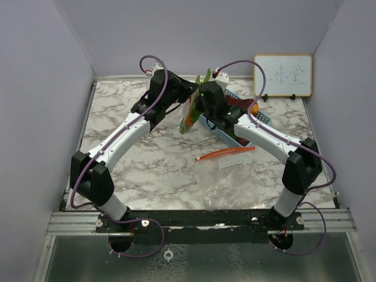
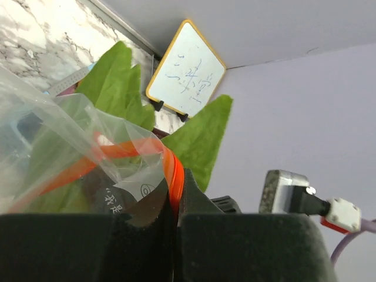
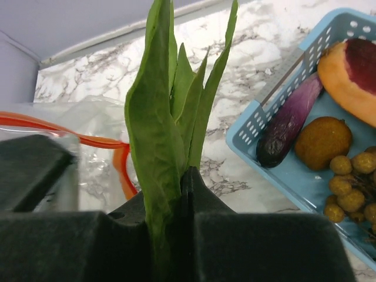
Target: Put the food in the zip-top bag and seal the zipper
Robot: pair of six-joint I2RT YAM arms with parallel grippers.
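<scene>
My left gripper is shut on the orange-rimmed edge of a clear zip top bag [image 2: 117, 164], which hangs over green leaves in the left wrist view. My right gripper is shut on a bundle of long green leaves [image 3: 154, 117], held upright beside that bag's orange zipper. In the top view both grippers meet above the middle back of the table, with leaves between them; whether the leaves are inside the bag's mouth is hard to tell.
A blue basket [image 3: 247, 129] holds an eggplant, round brown items and other food. More clear bags [image 1: 226, 182] with an orange zipper lie at front centre. A whiteboard [image 1: 282, 75] stands at back right. The left of the table [image 1: 106, 106] is clear.
</scene>
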